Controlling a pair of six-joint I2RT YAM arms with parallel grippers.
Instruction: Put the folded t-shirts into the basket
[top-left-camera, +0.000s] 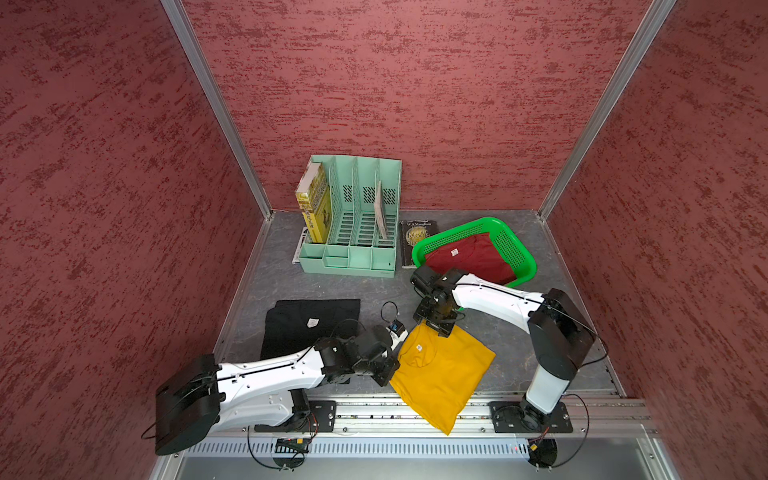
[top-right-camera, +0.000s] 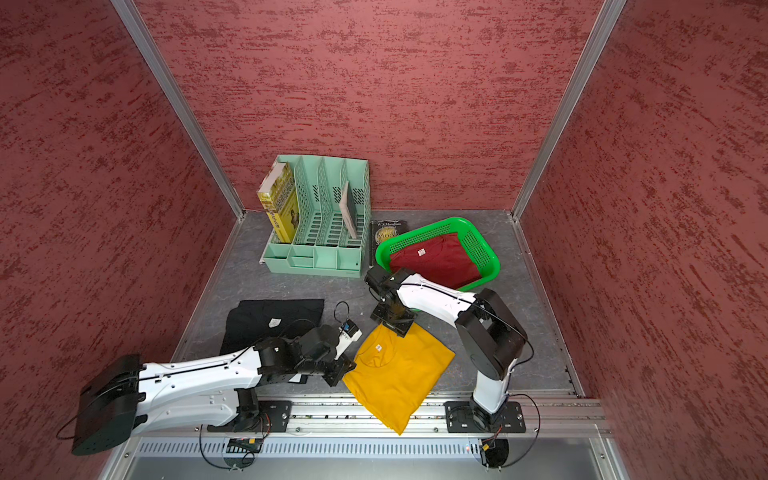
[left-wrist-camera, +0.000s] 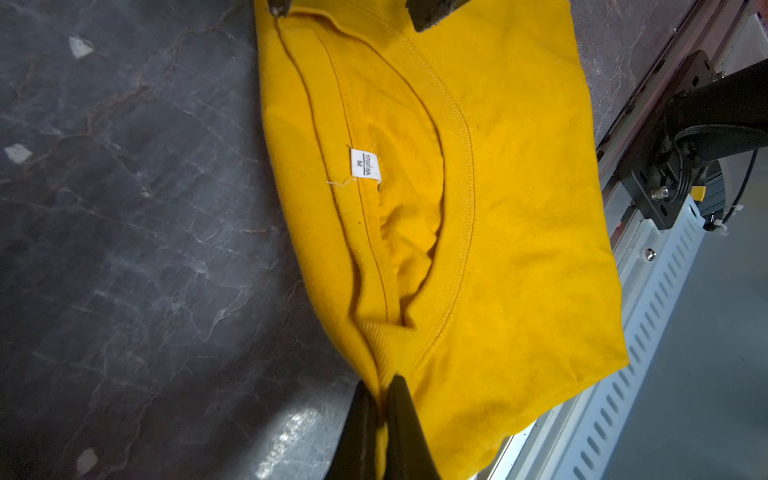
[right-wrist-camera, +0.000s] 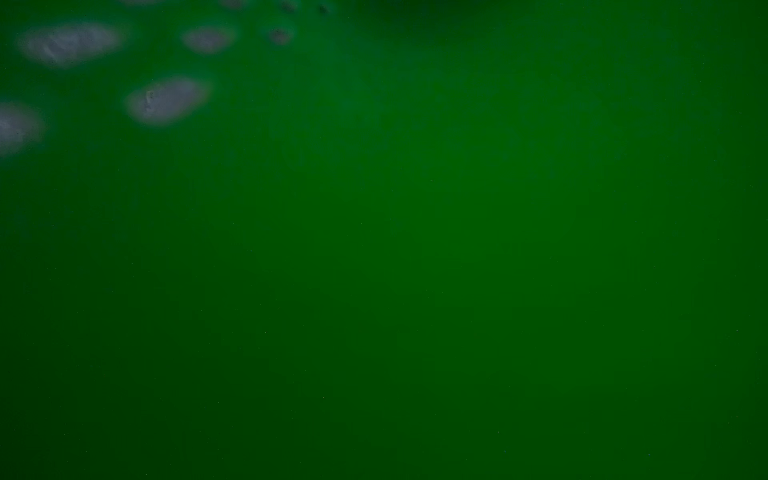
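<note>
The folded yellow t-shirt (top-left-camera: 448, 372) lies near the front edge, its lower corner over the rail. My left gripper is shut on the yellow shirt's edge beside the collar, fabric pinched between its fingers. At the collar's other end, my right gripper has its fingertips apart; in the top left view it sits low over the shirt's far corner. A red t-shirt (top-left-camera: 476, 254) rests inside the green basket (top-left-camera: 514, 240). Partly under the left arm lies a folded black t-shirt (top-left-camera: 292, 324). Green basket wall (right-wrist-camera: 448, 280) fills the right wrist view, hiding the right fingers there.
A mint-green organizer (top-left-camera: 360, 260) holding books stands at the back left. Beside it, a dark book (top-left-camera: 414, 232) lies close to the basket. Grey table is bare between the organizer and the black shirt.
</note>
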